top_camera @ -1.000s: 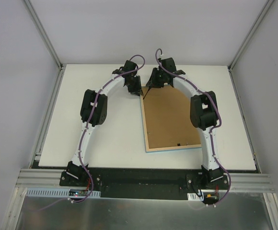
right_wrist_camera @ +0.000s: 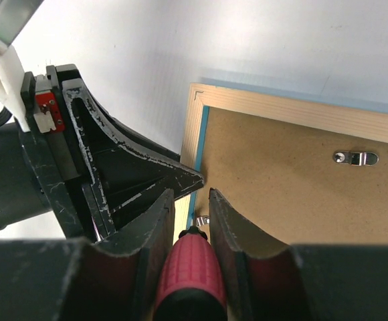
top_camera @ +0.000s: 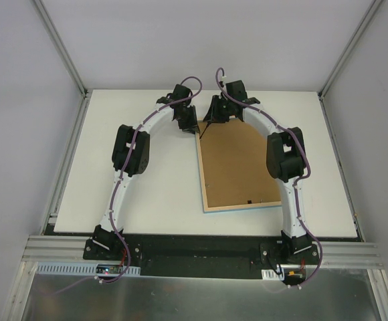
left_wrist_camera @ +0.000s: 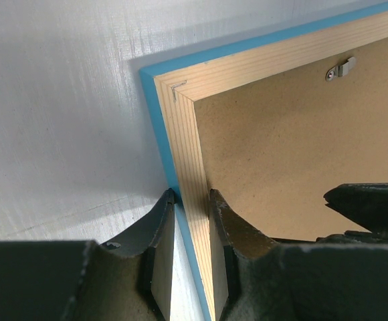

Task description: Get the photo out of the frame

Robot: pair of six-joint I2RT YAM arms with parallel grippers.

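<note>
The picture frame lies face down on the table, its pale wooden border with blue sides around a brown backing board. My left gripper is shut on the border of one side, one finger outside and the other over the board. A screwdriver with a red handle is held in my right gripper, its dark shaft slanting down toward that same border. A small metal clip shows close by the tool; the screwdriver's tip is hidden in the right wrist view. No photo is visible.
More clips are on the board, one metal clip near another side and a dark clip at the near edge. Both grippers stand close together at the far left corner. Bare white table stretches to the left.
Both grippers, the tool and the frame stay in the same places. The right forearm shows at most a tiny shift.
</note>
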